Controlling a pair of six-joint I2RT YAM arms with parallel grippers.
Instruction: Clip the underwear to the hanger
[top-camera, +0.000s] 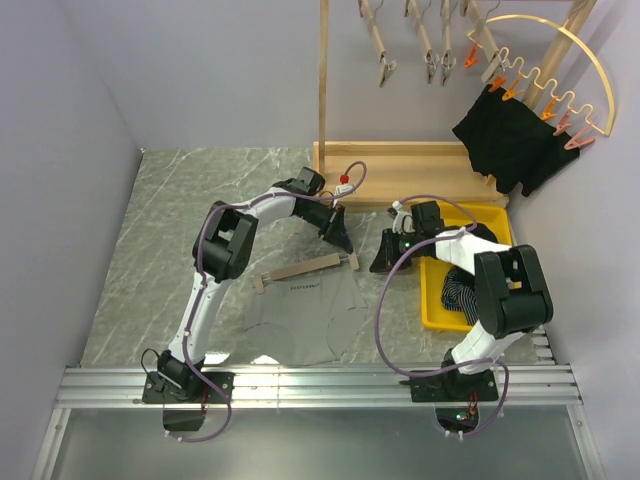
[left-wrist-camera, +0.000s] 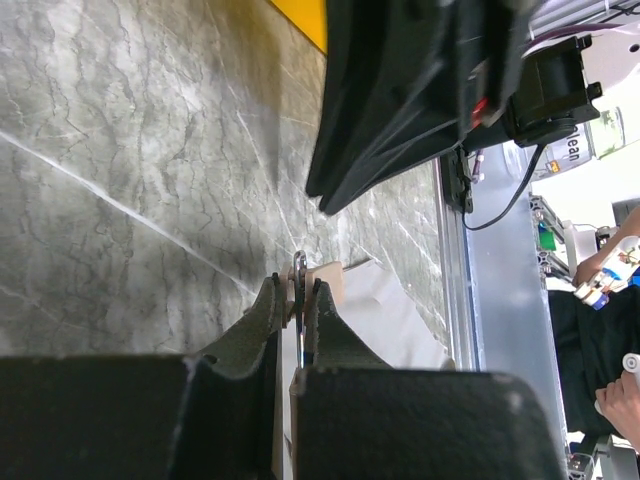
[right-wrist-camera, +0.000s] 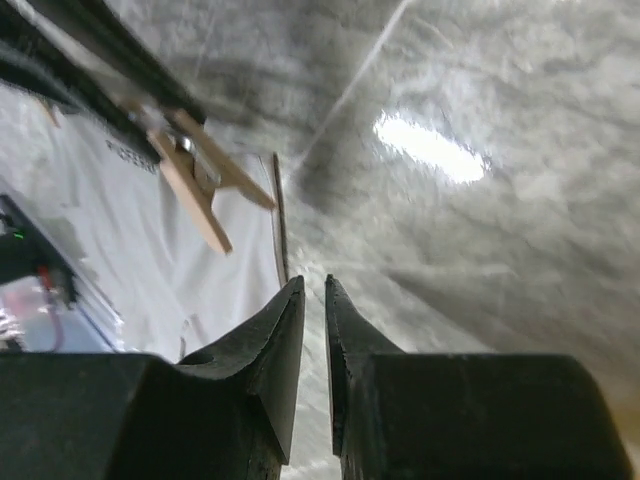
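A light grey pair of underwear lies flat on the marbled table, its waistband along the wooden hanger. My left gripper is shut on the hanger's right-hand wooden clip, holding its jaws open. In the right wrist view that clip lies over the corner of the underwear; it does not pinch the cloth. My right gripper hovers to the right of the clip, clear of it. Its fingers stand slightly apart, with only table visible between them.
A yellow bin with dark cloth inside stands under my right arm. Behind is a wooden rack with several hangers above and black shorts hanging at right. The table's left side is free.
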